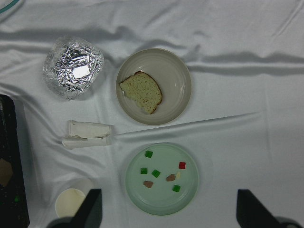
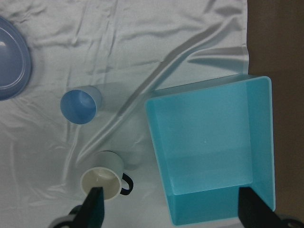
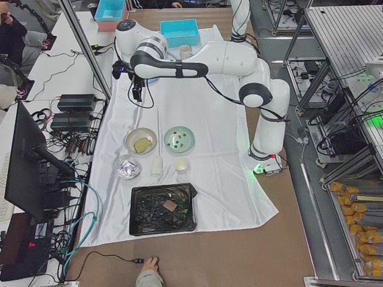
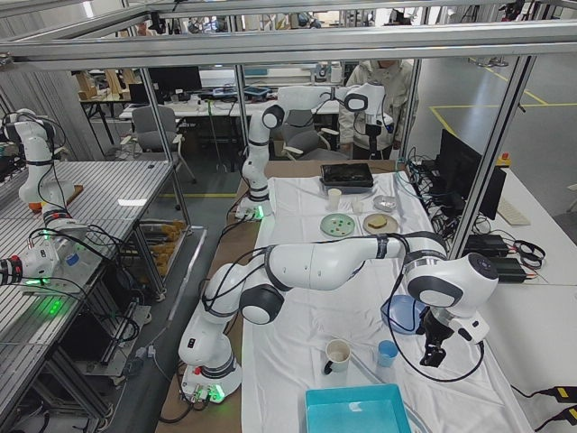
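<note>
My left gripper hangs open over a beige plate [image 1: 173, 104] with a bread slice [image 1: 142, 90], a green plate [image 1: 142, 194] with small coloured pieces, a foil bundle [image 1: 73, 66], a white wrapped item [image 1: 88, 135] and a pale cup [image 1: 69, 204]. A black tray [image 3: 143, 221] lies beyond them. My right gripper is open above a white mug [image 2: 102, 180], a blue cup [image 2: 78, 107], a blue plate [image 2: 12, 61] and a turquoise bin [image 2: 204, 142]. Neither gripper has anything between its fingers.
The middle of the white cloth [image 3: 203, 119] is clear. A monitor [image 3: 33, 167] and cables line one side. A person's hand [image 3: 149, 269] rests at the table's near edge.
</note>
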